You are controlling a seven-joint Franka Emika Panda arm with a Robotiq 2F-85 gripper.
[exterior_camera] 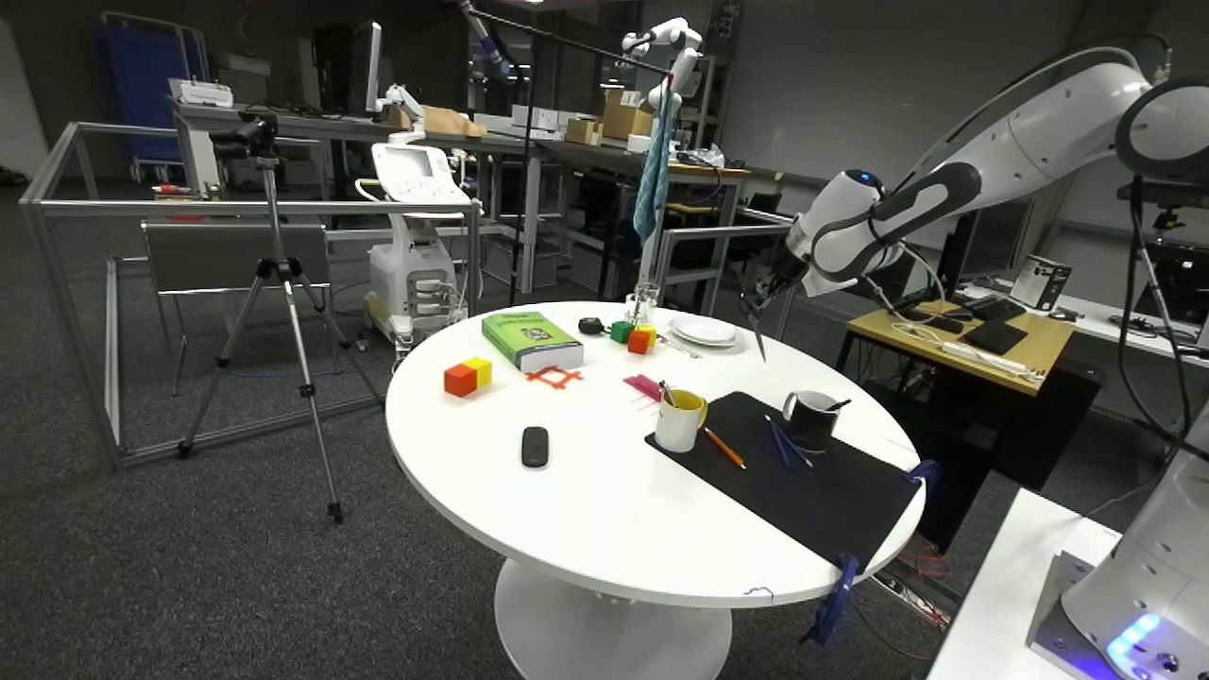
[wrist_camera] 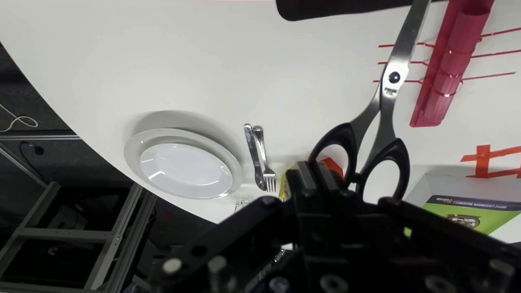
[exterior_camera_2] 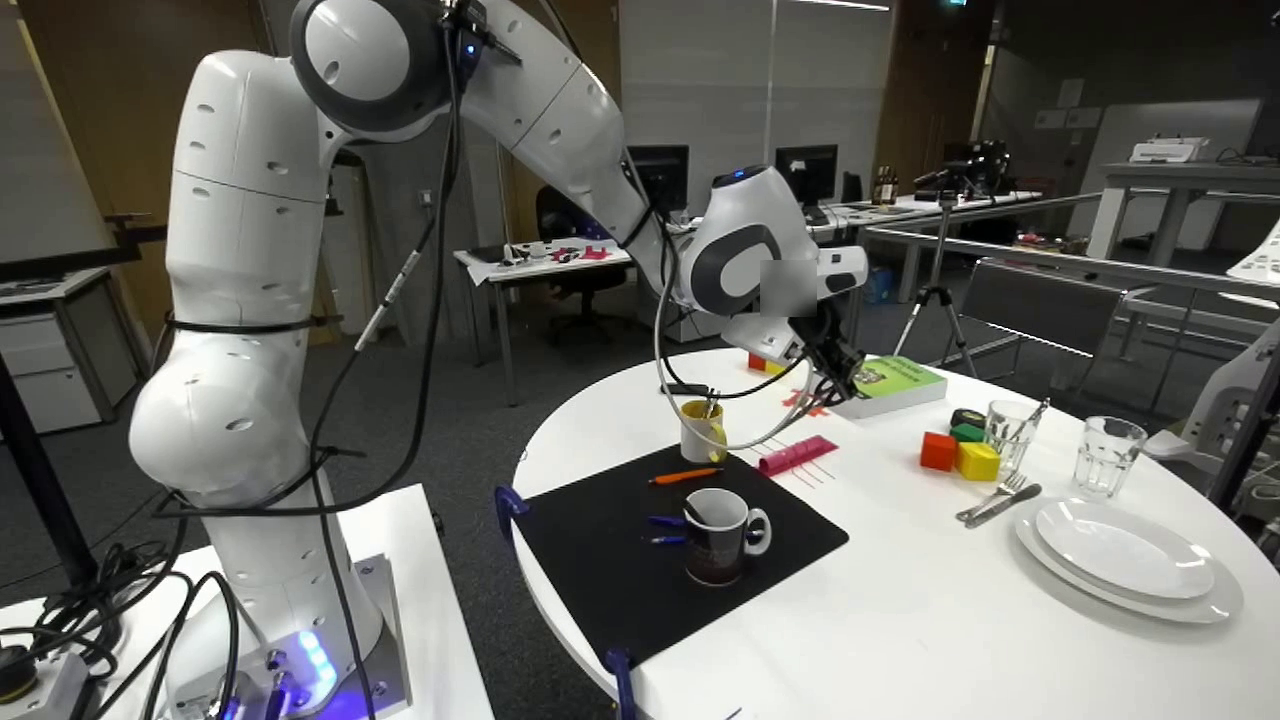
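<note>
Black-handled scissors [wrist_camera: 394, 77] hang from my gripper, which is shut on one handle loop; their blades look closed together. In exterior view 1 the scissors [exterior_camera: 758, 335] point down, held in the air at the far right side of the table. My gripper [exterior_camera_2: 840, 370] shows in exterior view 2, but the scissors cannot be made out there. The wrist view has a pink holder [wrist_camera: 447, 73] on the table to the right of the blades.
White plates [exterior_camera_2: 1128, 546], a fork and knife [exterior_camera_2: 1000, 502], glasses [exterior_camera_2: 1104, 456] and coloured blocks [exterior_camera_2: 960, 456] stand on the round table. A green book [exterior_camera: 533, 340] lies at the back. Two mugs, a yellow-white one [exterior_camera: 680, 421] and a black one [exterior_camera: 811, 419], are on the black mat [exterior_camera: 816, 499].
</note>
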